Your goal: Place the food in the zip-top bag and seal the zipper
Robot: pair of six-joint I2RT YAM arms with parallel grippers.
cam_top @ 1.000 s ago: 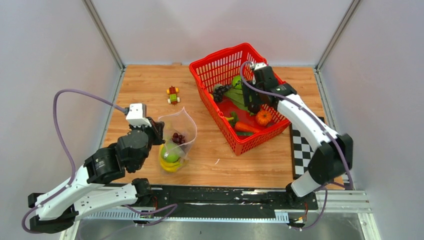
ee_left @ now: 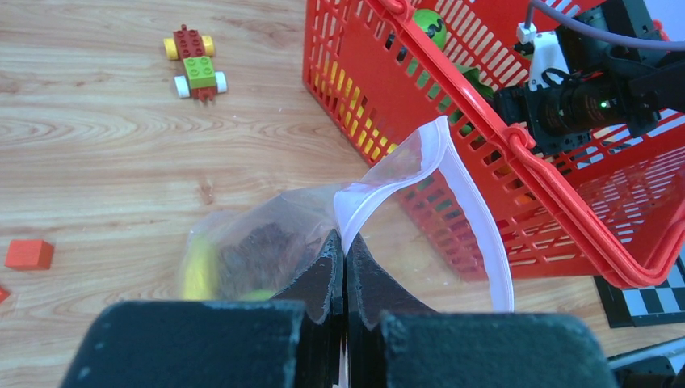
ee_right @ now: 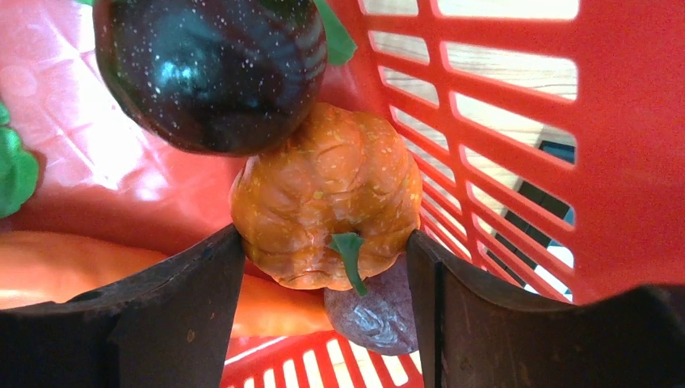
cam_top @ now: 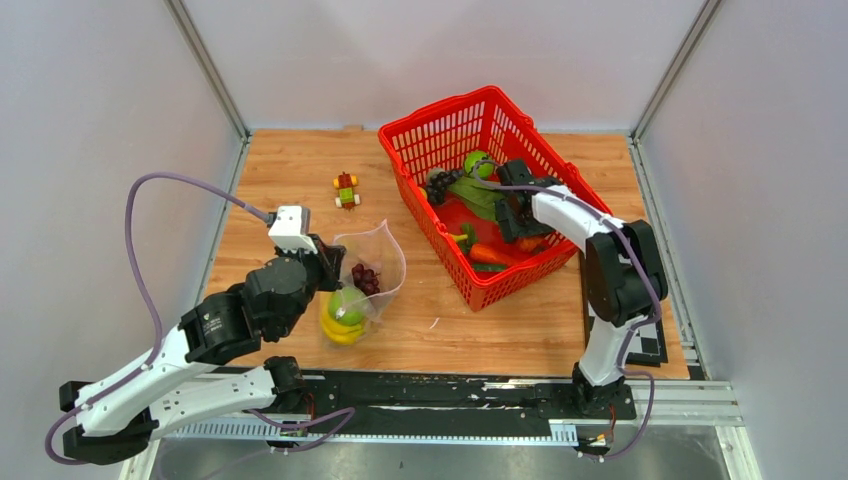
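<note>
The clear zip top bag (cam_top: 385,268) stands on the table, mouth upward, with grapes (cam_top: 366,279), a green fruit (cam_top: 345,306) and yellow bananas (cam_top: 341,330) inside. My left gripper is shut on the bag's rim, whose white zipper strip (ee_left: 476,214) loops open to the right. Deep in the red basket (cam_top: 458,250), my right gripper has its fingers apart on either side of an orange pumpkin (ee_right: 327,190). The fingertips lie at the pumpkin's edges; whether both press on it I cannot tell.
Touching the pumpkin are a dark eggplant (ee_right: 212,69) and a purple item (ee_right: 376,311); a carrot (ee_right: 73,263) lies left. The basket wall (ee_right: 638,153) rises close on the right. A toy car (cam_top: 346,190) sits left of the basket.
My right gripper has come down into the basket over the pumpkin. The left gripper and the bag's top have shifted slightly right and down in the top view.
</note>
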